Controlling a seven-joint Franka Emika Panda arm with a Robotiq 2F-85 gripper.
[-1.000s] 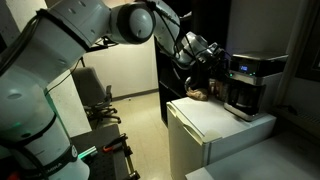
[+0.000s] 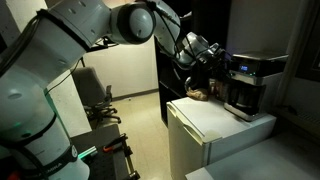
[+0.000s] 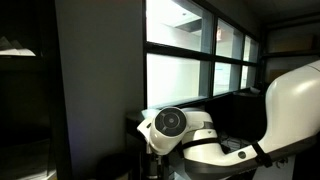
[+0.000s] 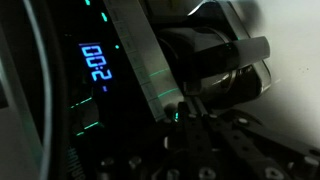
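A black and silver coffee maker (image 2: 252,82) stands on the white counter, its small blue display lit. From close up in the wrist view, that display (image 4: 96,62) glows beside a silver strip (image 4: 145,60) with green marks. The dark carafe (image 4: 205,55) with its thick handle is to the right of the strip. My gripper is shut, its tips close to the lower end of the silver strip; whether they touch it cannot be told. Nothing shows between the fingers. In exterior view 1 the gripper (image 2: 222,64) is small and dark at the coffee maker's left side.
The white counter top (image 2: 205,118) is bare in front of the coffee maker. Brownish items (image 2: 198,94) sit at its back left, under the arm. An office chair (image 2: 98,105) stands on the floor farther left. In exterior view 2 the arm (image 3: 215,150) hides the work area.
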